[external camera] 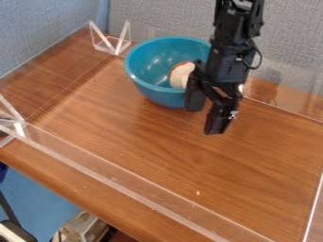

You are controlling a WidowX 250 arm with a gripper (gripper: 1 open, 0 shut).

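A teal bowl [149, 66] sits toward the back middle of the wooden table [151, 161], holding a pale, reddish-marked round object [180, 73]. My black gripper [207, 110] is open, in front of and over the bowl's right side, with its fingers pointing down. Nothing shows between its fingers. The arm hides part of the bowl's right side.
A clear plastic wall runs along the back and left. White triangular brackets [110, 39] stand at the back left. The front and right of the table are bare. A blue floor [44, 198] shows beyond the front-left edge.
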